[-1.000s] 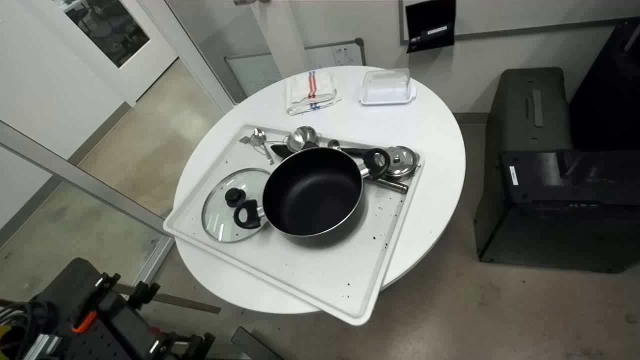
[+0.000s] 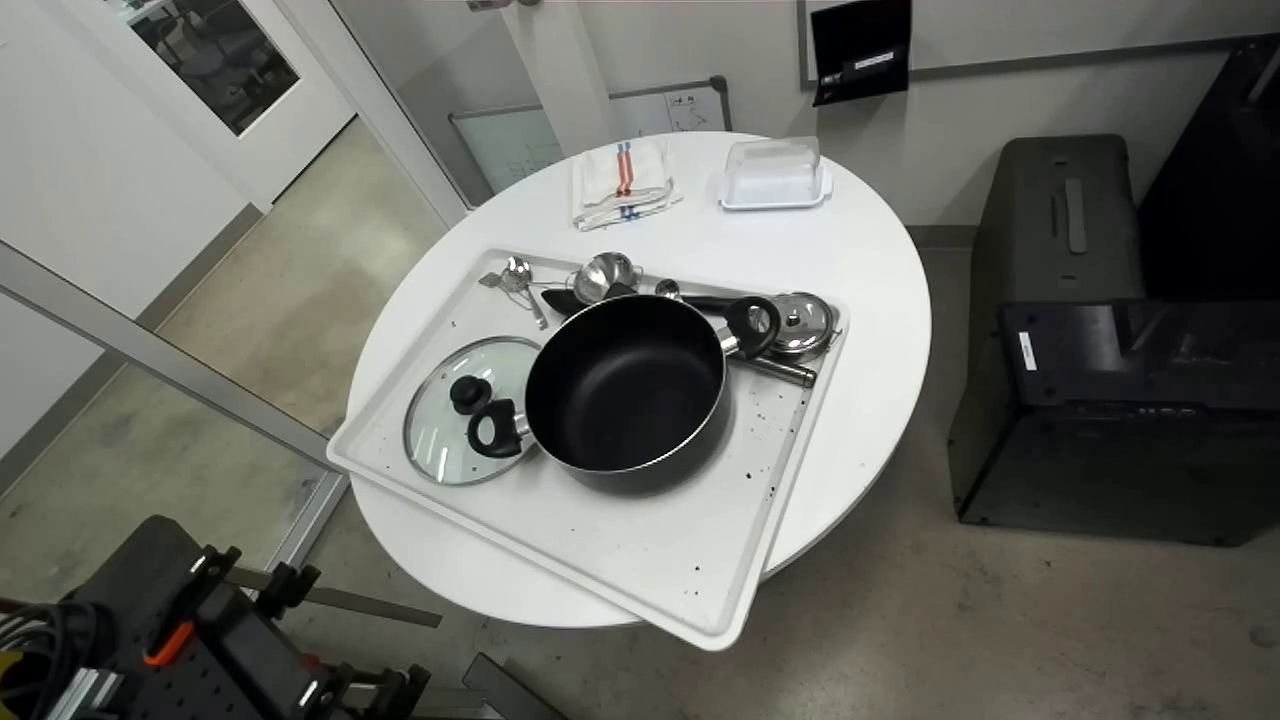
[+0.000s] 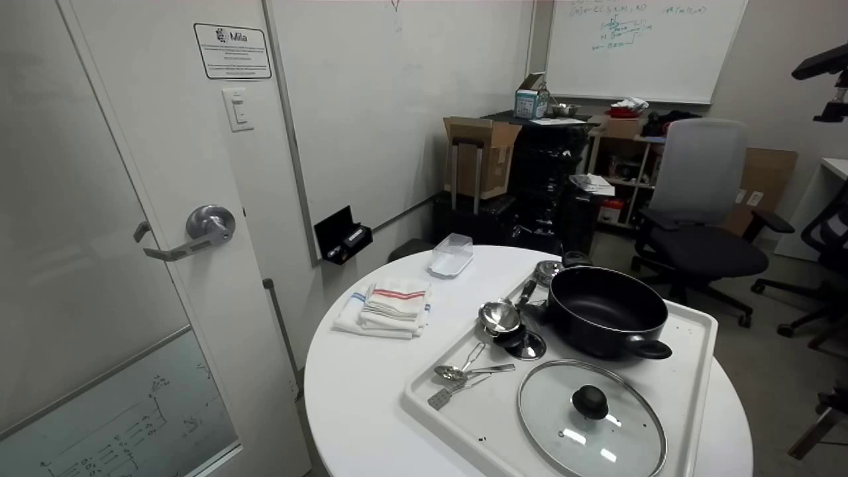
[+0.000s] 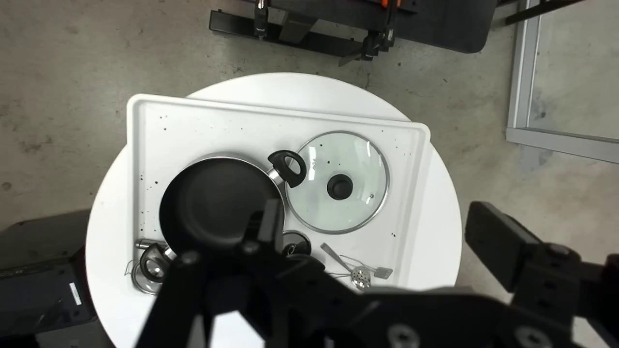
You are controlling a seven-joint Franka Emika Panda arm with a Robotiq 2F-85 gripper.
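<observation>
On a white tray (image 2: 624, 546) stands a black two-handled pot (image 2: 630, 384), upright and empty. Beside it, a round glass lid (image 2: 438, 414) with a black knob lies flat, one pot handle reaching over its rim. Small metal utensils (image 3: 465, 373), a steel strainer bowl (image 3: 499, 315) and a small steel lidded pan (image 2: 801, 324) lie along one side of the tray. My gripper is open in the wrist view, its dark blurred fingers far apart high over the table. Nothing is held, and the gripper shows in neither exterior view.
A folded striped cloth (image 2: 624, 184) and a clear plastic container (image 2: 774, 175) sit on the round white table (image 2: 870, 360) outside the tray. Glass walls and a door (image 3: 175, 238) stand close by. Bare tray surface lies in front of the pot.
</observation>
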